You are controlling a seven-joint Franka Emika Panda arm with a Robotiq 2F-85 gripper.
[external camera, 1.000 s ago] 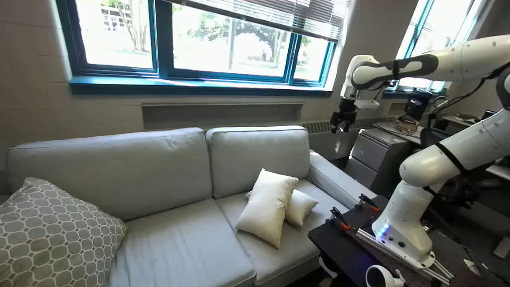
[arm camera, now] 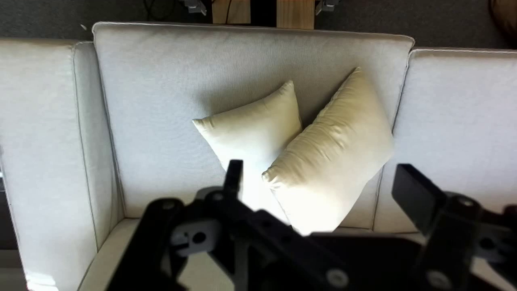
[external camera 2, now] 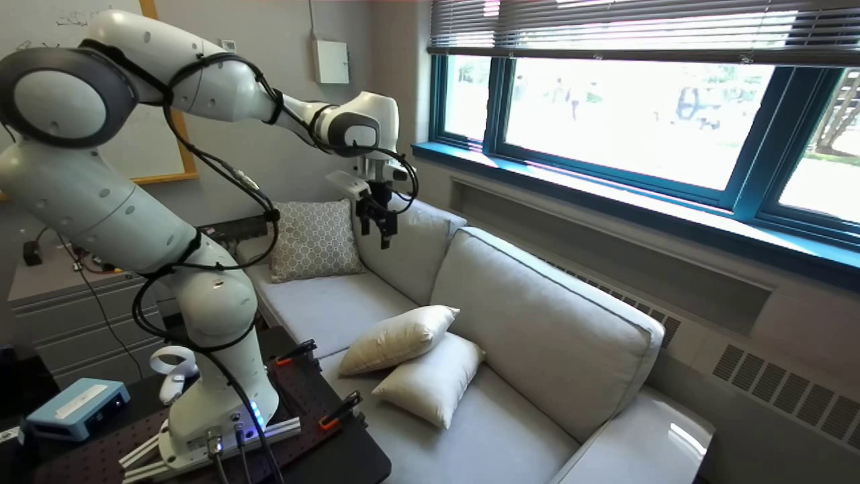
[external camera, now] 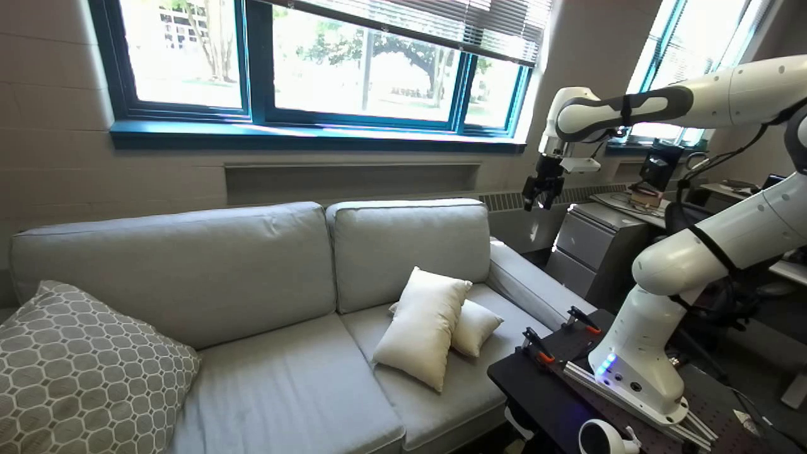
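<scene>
Two cream pillows lie on the seat of the grey sofa (external camera: 272,378). The upper pillow (external camera: 425,326) leans partly over the lower pillow (external camera: 475,328), hiding some of it. From above, in the wrist view, the upper pillow (arm camera: 339,150) is to the right and the lower pillow (arm camera: 259,128) to the left. My gripper is open, its black fingers wide apart with nothing held between them. High over the sofa, well clear of both pillows, the gripper (external camera: 538,205) points downward.
A grey patterned cushion (external camera: 91,371) rests at the sofa's other end. The sofa's backrest (external camera 2: 548,323) and armrest (external camera 2: 653,435) border the seat. Clamps (external camera: 537,344) stick up at the edge of the black table (external camera: 522,386). The seat between the pillows and patterned cushion is bare.
</scene>
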